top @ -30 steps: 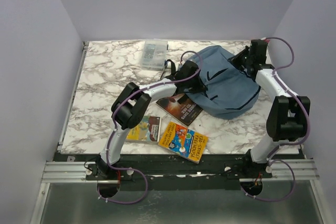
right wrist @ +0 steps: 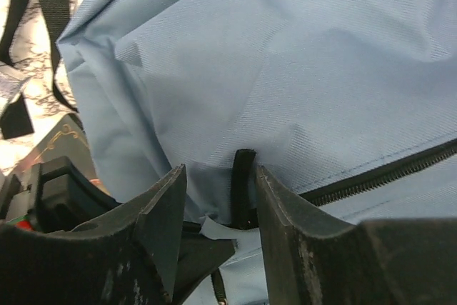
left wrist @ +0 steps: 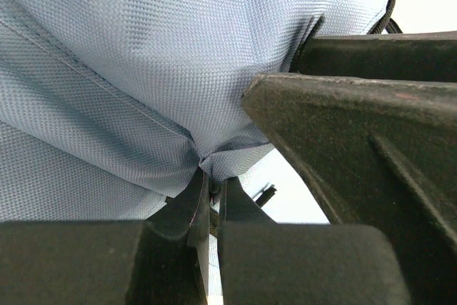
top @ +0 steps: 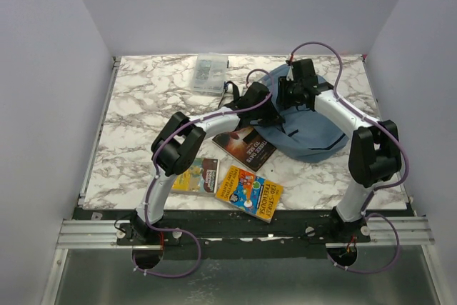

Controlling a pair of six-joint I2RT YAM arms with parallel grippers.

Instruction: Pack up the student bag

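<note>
The blue-grey bag (top: 314, 137) lies at the right of the table. My left gripper (top: 271, 118) is shut on its fabric (left wrist: 143, 33) near the left edge, seen bunched between the fingertips in the left wrist view. My right gripper is part open over the bag's upper left, its fingertips at either side of a short black strip (right wrist: 240, 183) on the fabric. Below the bag lie a dark book (top: 243, 148), a yellow-and-blue book (top: 250, 194) and another book (top: 196, 176).
A clear plastic case (top: 209, 74) lies at the back, with black straps by the bag. The left of the marble table (top: 128, 119) is clear.
My right gripper has moved left across the bag from the back right corner toward my left gripper. The left arm has stayed still.
</note>
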